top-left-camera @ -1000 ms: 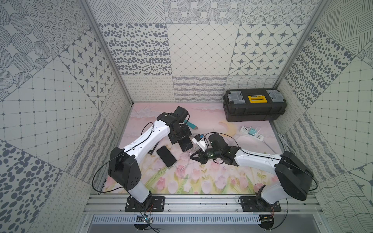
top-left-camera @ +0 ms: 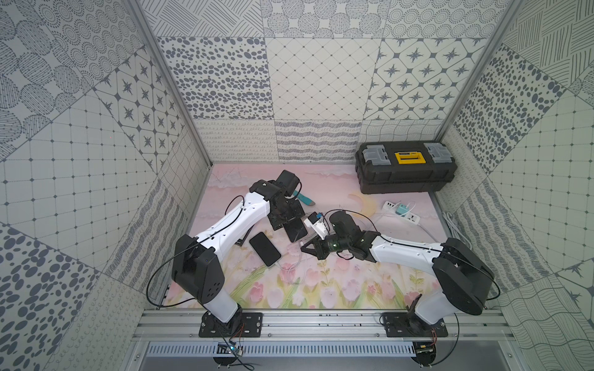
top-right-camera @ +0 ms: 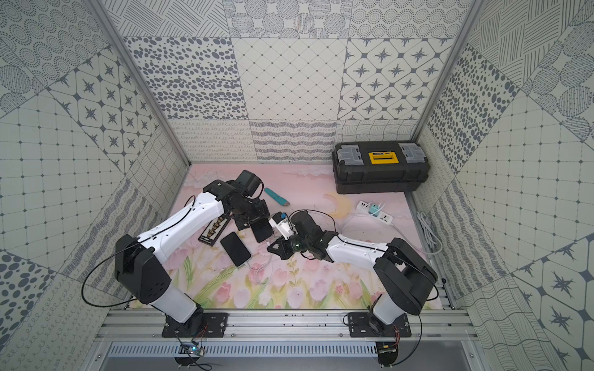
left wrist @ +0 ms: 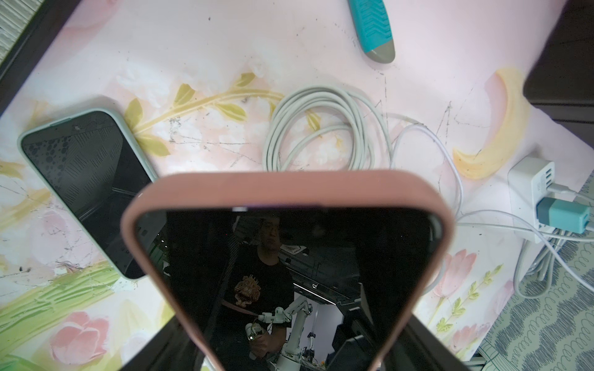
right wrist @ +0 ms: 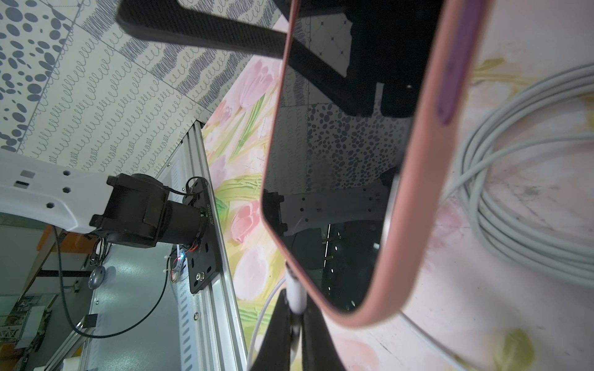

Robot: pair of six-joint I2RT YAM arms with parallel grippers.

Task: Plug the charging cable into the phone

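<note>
My left gripper [top-left-camera: 286, 216] is shut on a phone in a pink case [left wrist: 290, 188], held above the table with its dark screen showing. In the right wrist view, the phone's lower end [right wrist: 331, 290] hangs just beyond my right gripper. That gripper is shut on the white plug [right wrist: 297, 298] of the charging cable. The plug's tip meets or overlaps the phone's bottom edge near its middle. Part of the white cable [right wrist: 266, 315] trails below the fingers.
A second phone in a pale green case [left wrist: 86, 179] lies on the table at the left. A coiled cable [left wrist: 315, 111], a teal cutter [left wrist: 372, 27] and a white power strip [top-right-camera: 383, 216] also lie there. The black toolbox [top-left-camera: 405, 176] stands at the back right.
The left arm and the held phone look almost still.
</note>
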